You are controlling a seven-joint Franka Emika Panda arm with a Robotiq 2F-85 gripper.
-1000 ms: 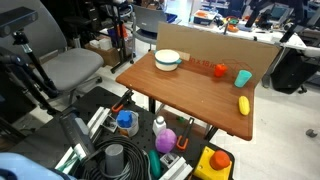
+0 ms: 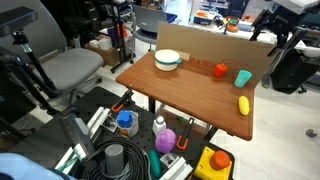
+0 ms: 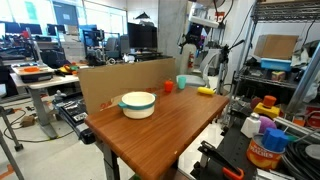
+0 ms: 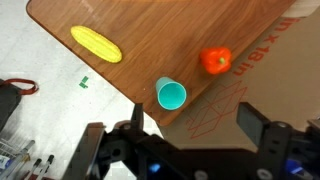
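On the wooden table (image 2: 195, 90) a teal cup (image 2: 243, 78) stands near the far right corner. To its left is a red pepper-like item (image 2: 220, 70), and a yellow corn cob (image 2: 244, 105) lies along the right edge. A white pot with green handles (image 2: 167, 60) sits at the left. My gripper (image 2: 262, 44) hangs above the far right corner, well clear of the table. In the wrist view, the gripper is open and empty; the cup (image 4: 172, 95) shows below, between its spread fingers.
A cardboard panel (image 2: 205, 46) stands upright along the table's far edge, close behind the cup and red item. The table's middle is bare. Clutter, including a yellow block (image 2: 212, 165) and coiled cable, fills the near side.
Over the last second my gripper has come down somewhat above the table's far right corner. The objects on the table have stayed in place.
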